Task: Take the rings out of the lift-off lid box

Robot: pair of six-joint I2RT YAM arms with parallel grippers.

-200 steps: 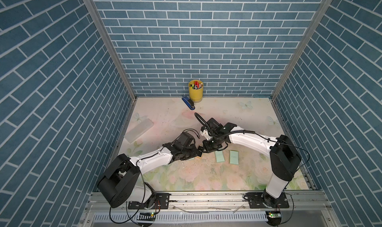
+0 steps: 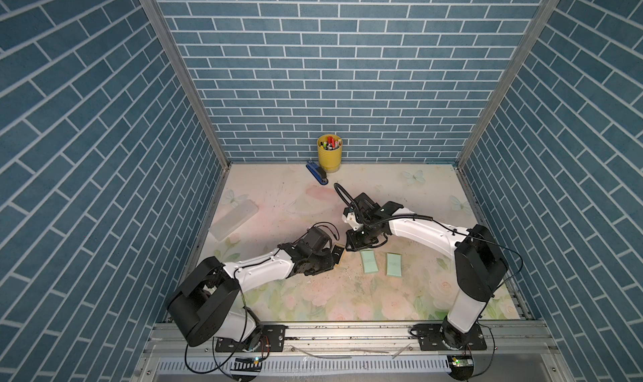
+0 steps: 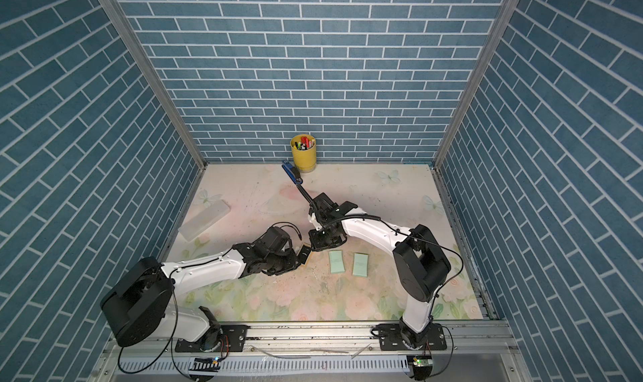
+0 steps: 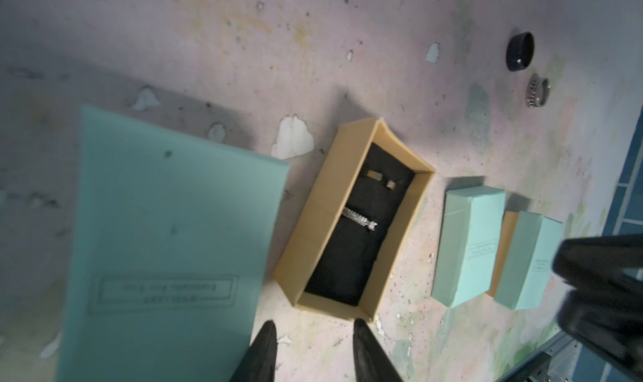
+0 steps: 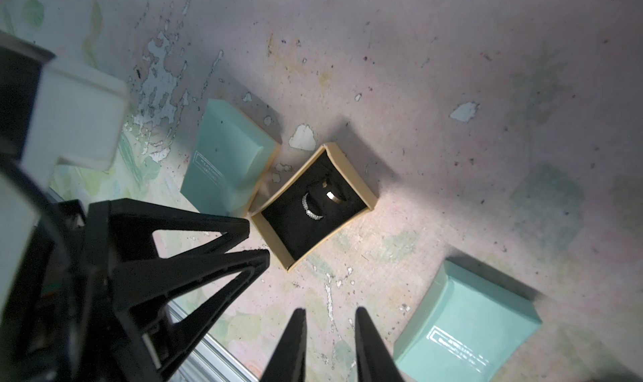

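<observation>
An open tan box [image 4: 312,228] with black foam, also small in the top left view [image 2: 339,254], holds rings: a silver one [image 5: 312,214] and a gold-toned one [image 5: 334,196]. A black ring [image 4: 519,51] and a silver ring [image 4: 538,92] lie loose on the table. My left gripper is open and empty near the box's end. My right gripper is open and empty, also near the box. A mint lid [image 4: 181,248] lies beside the open box.
Further mint boxes [image 2: 369,261] [image 2: 394,264] lie to the right. A yellow pen cup [image 2: 329,153], a blue stapler [image 2: 316,173] and a pale block [image 2: 233,218] stand farther off. The back table [image 2: 422,187] is mostly clear.
My right arm has moved slightly back and to the right over the last second. My left arm has moved slightly toward the front of the table.
</observation>
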